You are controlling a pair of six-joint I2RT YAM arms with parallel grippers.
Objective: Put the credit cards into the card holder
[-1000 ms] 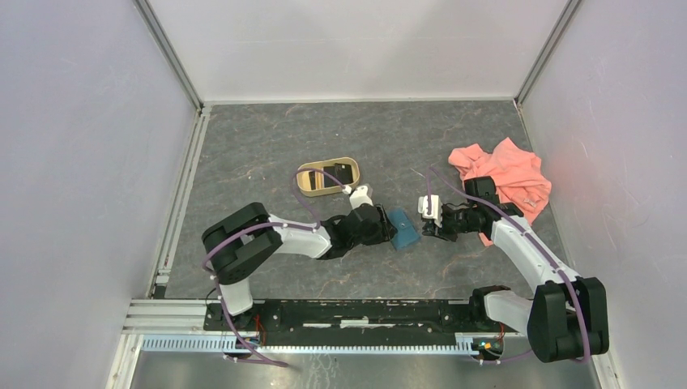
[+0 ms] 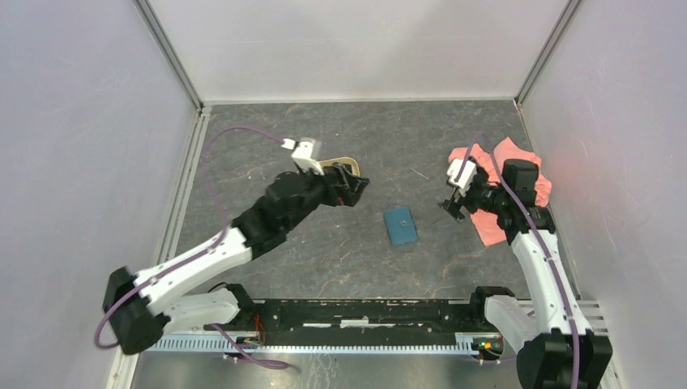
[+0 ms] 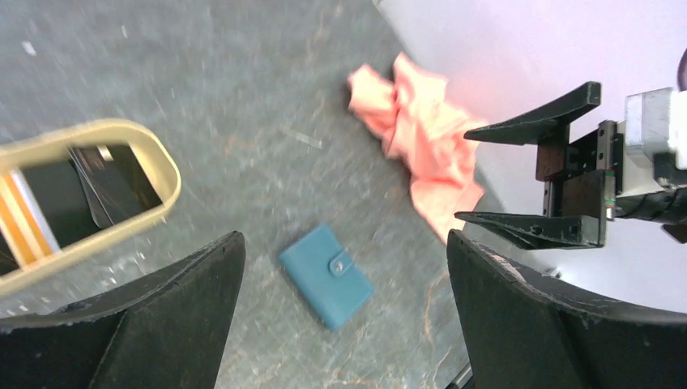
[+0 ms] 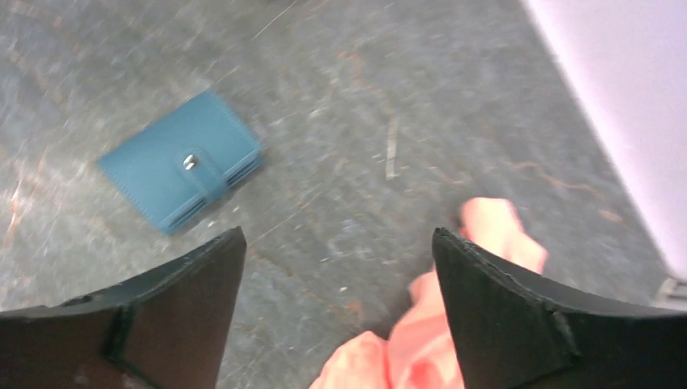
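Observation:
A teal card holder (image 2: 400, 225), closed with a snap strap, lies on the dark marble table; it shows as well in the left wrist view (image 3: 324, 284) and right wrist view (image 4: 162, 170). My left gripper (image 2: 348, 185) is raised up and to the left of it, open and empty. My right gripper (image 2: 451, 207) stands open to the holder's right, nothing between its fingers. No loose credit card is clearly visible.
A tan tray (image 3: 162, 174) with dark flat items and an orange-striped piece lies behind the left gripper. A pink cloth (image 2: 506, 154) lies at the right by the wall. The middle back is clear.
Both arms have lifted away from the card holder, the left rising toward the tray, the right moving right. The holder now lies slightly straighter than a second ago.

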